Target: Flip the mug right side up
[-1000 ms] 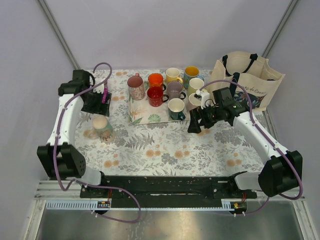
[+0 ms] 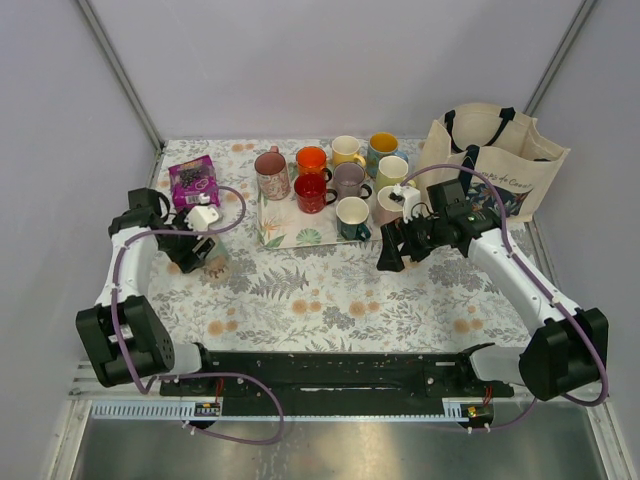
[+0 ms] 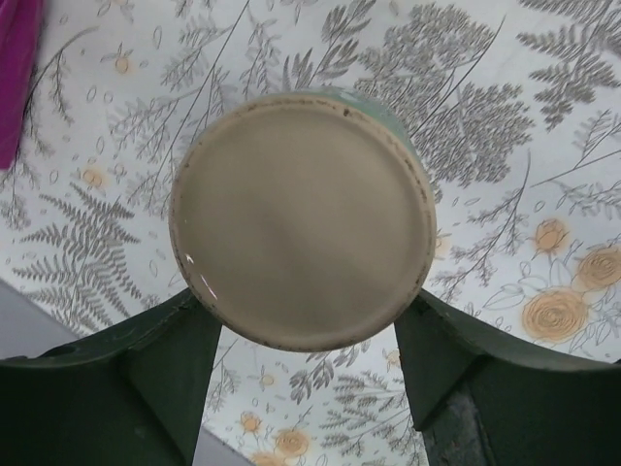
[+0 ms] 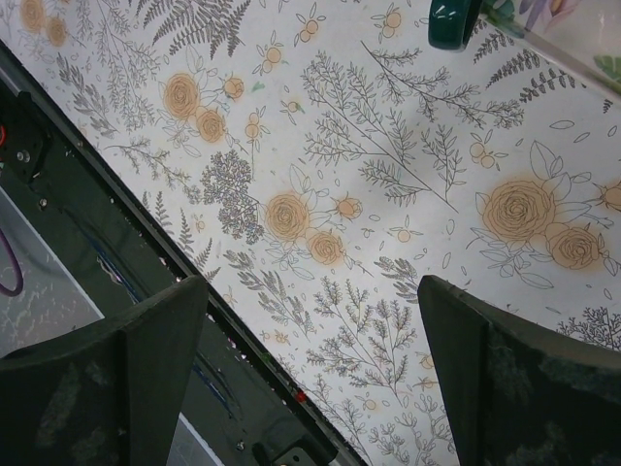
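Note:
The upside-down mug [image 3: 302, 214], with a cream base and pale green side, stands on the floral table at the left, partly under my left arm in the top view. My left gripper is around the mug, one finger on each side of its lower edge in the wrist view; whether they grip it I cannot tell. My right gripper is open with nothing between its fingers, above the table just in front of the tray's right part.
A tray [image 2: 283, 225] at the back holds several mugs. A magenta packet [image 2: 186, 172] lies behind the left gripper. A tote bag [image 2: 500, 155] stands at the back right. The front middle of the table is clear.
My left gripper has swung from beside the magenta packet down toward the front and onto the upside-down mug. The right arm shows almost no movement.

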